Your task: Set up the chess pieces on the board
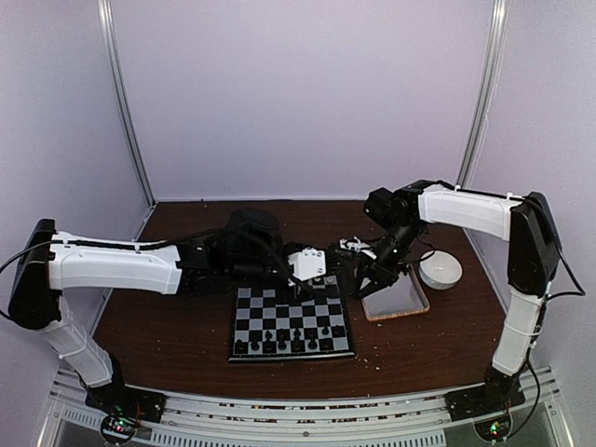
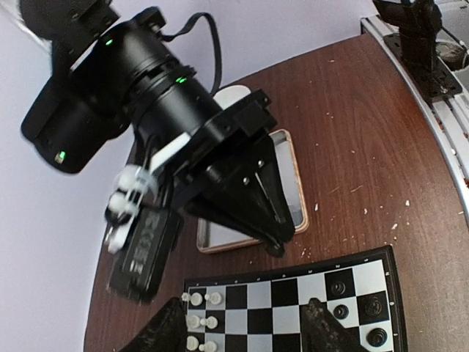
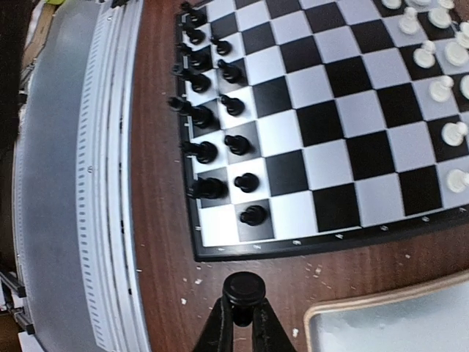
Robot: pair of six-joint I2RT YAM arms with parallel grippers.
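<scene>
A dark chess piece [image 3: 243, 287], base outward, is held in my right gripper, whose fingers are shut on it. It hangs off the board's edge, near the corner. On the chessboard [image 3: 322, 176], black pieces [image 3: 207, 188] fill most of two rows along one side; the corner light square [image 3: 220, 224] is bare. White pieces [image 3: 440, 89] stand along the opposite side. My left gripper is open over the board, nothing between its fingers. From the top, the left arm hides the board's far part.
A wood-rimmed metal tray [image 1: 399, 317] lies right of the board; the part in the right wrist view looks bare. Behind it stands a white bowl [image 1: 440, 270]. Both arms are close together above the board's right side. The table in front is clear.
</scene>
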